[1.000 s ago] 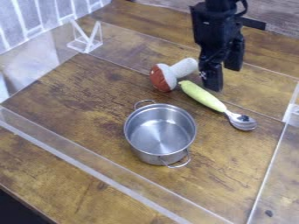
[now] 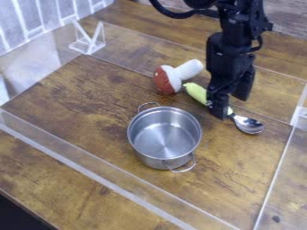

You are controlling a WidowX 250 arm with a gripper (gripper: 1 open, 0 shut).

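A black robot arm comes down from the top; its gripper [image 2: 221, 104] hangs open over the yellow-green handle of a metal spoon, partly hiding it. The metal spoon's bowl [image 2: 249, 124] lies at the handle's lower right. A steel pot [image 2: 166, 137] with two handles stands below and left of the spoon. A toy mushroom [image 2: 171, 79] with red cap and white stem lies to the upper left of the spoon. Whether the fingers touch the spoon's handle cannot be told.
The wooden table [image 2: 72, 108] is clear on the left and along the front. A small clear plastic stand [image 2: 89, 38] sits near the back left corner.
The gripper has come down toward the front, onto or just above the spoon's handle, covering more of it. The objects on the table look unmoved.
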